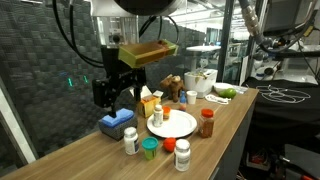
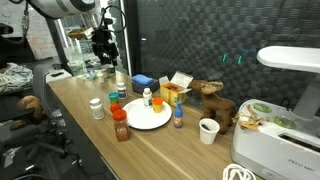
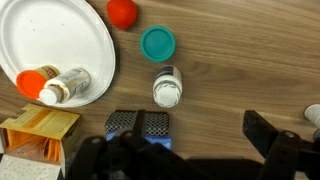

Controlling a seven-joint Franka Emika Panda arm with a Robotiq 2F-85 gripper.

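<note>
My gripper (image 1: 122, 100) hangs above the wooden table with its fingers wide apart and nothing between them. In the wrist view the fingers (image 3: 262, 133) come in from the lower edge. A small white-capped bottle (image 3: 167, 87) stands upright a little beyond the space between them, well below my gripper. The same bottle (image 1: 131, 140) is near the front left of the plate in exterior view 1. Beside it is a green-lidded jar (image 1: 150, 148). A red ball (image 1: 168, 144) and another white bottle (image 1: 182, 156) stand farther right.
A white plate (image 1: 184, 125) carries a bottle and an orange cup. Close to the left finger are a dark box with a blue top (image 1: 117, 118) and a yellow carton (image 3: 42, 132). A red-brown jar (image 1: 207, 123) stands near the edge. Table to the left is clear.
</note>
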